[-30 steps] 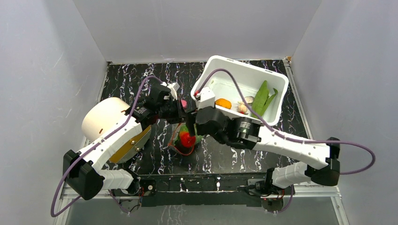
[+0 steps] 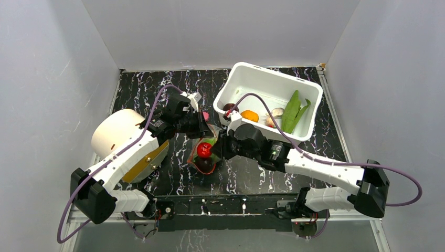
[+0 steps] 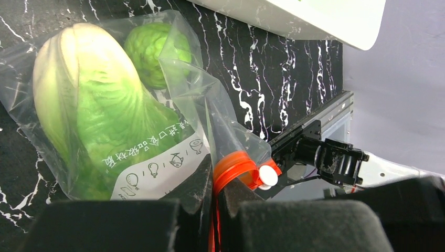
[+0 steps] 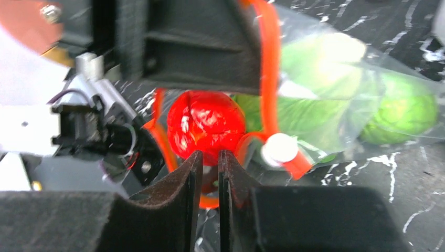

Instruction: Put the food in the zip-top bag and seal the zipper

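A clear zip bag with a red-orange rim lies with its mouth open; cabbage and a round green vegetable are inside. My left gripper is shut on the rim, its red edge running between the fingers. A red tomato sits in the mouth, and a dark round item shows below it. Against the tomato, my right gripper is shut with a narrow gap; nothing clearly shows held between its fingertips.
The white bin at the back right holds an orange item, garlic and green leaves. A cream and gold object stands left of the bag. Counter space in front of the bin is clear.
My right gripper has moved slightly to the right at the bag mouth. The tomato has shifted slightly left and up, uncovering the dark item. The left arm has stayed still.
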